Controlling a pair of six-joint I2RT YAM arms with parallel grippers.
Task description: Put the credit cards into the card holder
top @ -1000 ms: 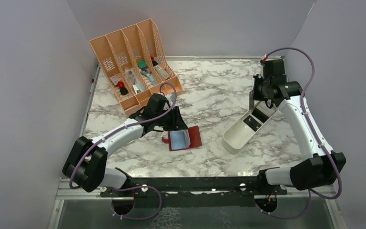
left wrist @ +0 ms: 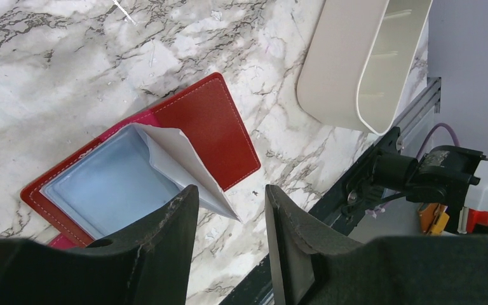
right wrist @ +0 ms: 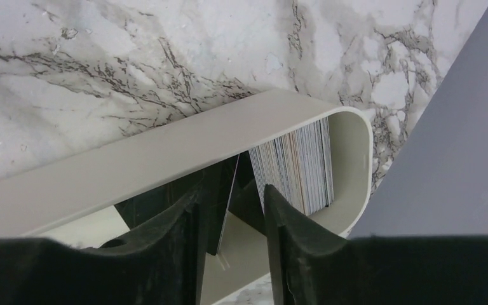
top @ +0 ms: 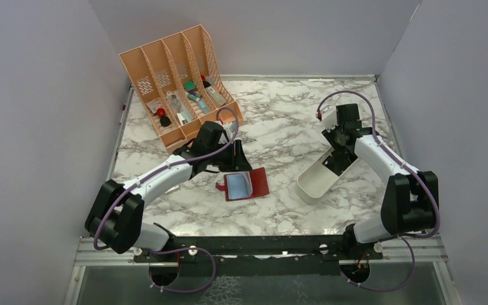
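Observation:
The red card holder (left wrist: 211,127) lies spread on the table, its light blue inner side (left wrist: 117,184) showing and a pale flap (left wrist: 181,162) standing up. Above that flap, my left gripper is open and empty. At the right, the long cream bin (top: 312,187) holds a tight row of cards (right wrist: 297,166) on edge at one end. Beside the row, a dark card (right wrist: 219,203) leans with its thin edge upward. My right gripper is over the bin, fingers apart on either side of that edge; I cannot tell whether they touch it.
An orange divided rack (top: 176,82) with small items stands at the back left. Bare marble (top: 279,121) lies between the holder and the bin. The bin's raised walls stand close around my right fingers, and the grey side wall (right wrist: 445,159) is near.
Over the last second my right gripper has come down and leftward to the bin's far end, now covering part of the cards there. The left arm has shifted only slightly.

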